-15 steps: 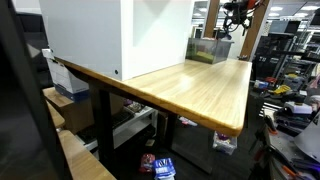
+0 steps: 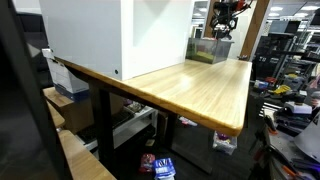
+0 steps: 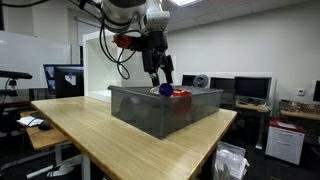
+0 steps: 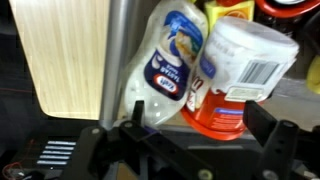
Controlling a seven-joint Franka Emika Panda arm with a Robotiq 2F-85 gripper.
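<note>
My gripper (image 3: 160,79) is over the grey bin (image 3: 138,112), pointing down with its fingers apart. In the wrist view, the open gripper has a dark finger on either side and nothing visibly held. Below it, a white bottle (image 4: 165,65) with a blue label lies along the bin's wall. Beside that is a container with a white top (image 4: 240,65) and a red lower part. Exterior view 2 shows a blue item (image 3: 166,89) right by the fingertips, with red items (image 3: 181,93) close by. Exterior view 1 shows the arm small, above the bin (image 2: 208,49).
A yellow packet (image 4: 232,10) and other items crowd the bin's upper part in the wrist view. Bare wooden table (image 3: 120,150) lies in front of the bin. A large white box (image 2: 110,40) stands on the near part of the table in exterior view 1.
In exterior view 1, my gripper has come down slightly closer to the bin. The bin and table look unchanged.
</note>
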